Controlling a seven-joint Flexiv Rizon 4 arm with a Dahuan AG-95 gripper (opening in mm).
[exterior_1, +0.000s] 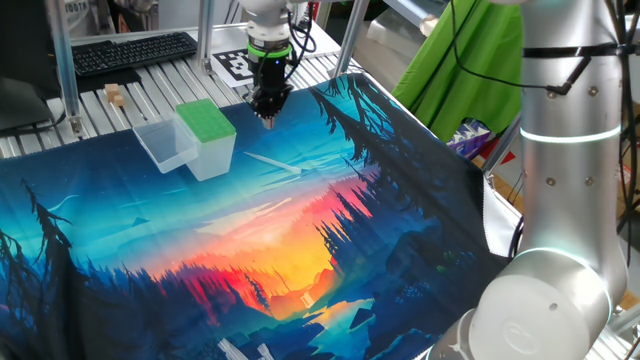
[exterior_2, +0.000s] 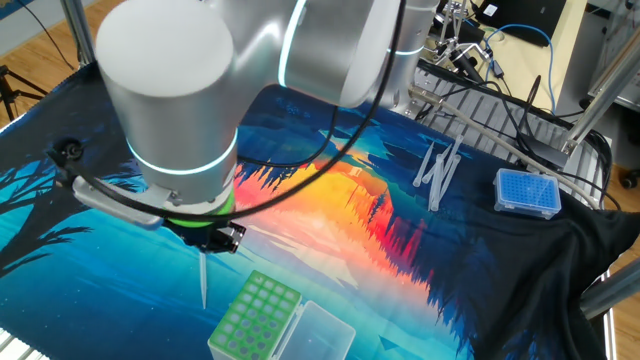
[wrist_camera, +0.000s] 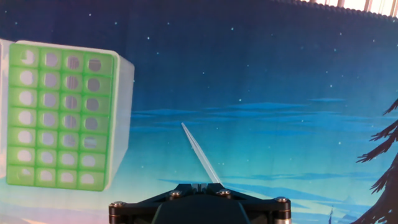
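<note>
A thin, clear pipette-like tip (wrist_camera: 200, 151) lies on the printed cloth; its near end disappears behind my gripper in the wrist view. Exterior view 1 shows the tip (exterior_1: 272, 162) flat on the cloth, with the gripper (exterior_1: 268, 123) above and behind it, apart from it. The gripper's fingers look drawn together, and nothing shows between them. Beside the tip stands a whitish box with a green perforated top (wrist_camera: 61, 118), its translucent lid (exterior_1: 166, 147) hanging open on one side. From exterior view 2 the tip (exterior_2: 203, 282) lies between gripper and box.
Several more clear pieces (exterior_2: 437, 178) lie together across the cloth, near a blue-topped box (exterior_2: 527, 192). A keyboard (exterior_1: 136, 53) and a small wooden piece (exterior_1: 115, 95) rest on the slatted table behind. Mid-cloth is free.
</note>
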